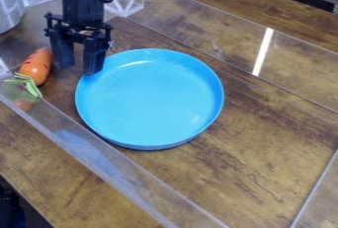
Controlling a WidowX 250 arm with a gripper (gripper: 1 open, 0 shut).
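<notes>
My black gripper point(77, 52) hangs at the upper left, pointing down beside the rim of a blue plate point(149, 99), with nothing clearly between its fingers. An orange carrot point(38, 66) with a pale green top lies on the wooden surface to the left of the plate, left of the gripper. Whether the fingers are open is hard to tell at this size, though two separate dark tips show.
Clear plastic walls point(93, 168) border the area. Bare wood point(251, 143) is free to the right of the plate. A pale object point(8, 0) stands in the top left corner.
</notes>
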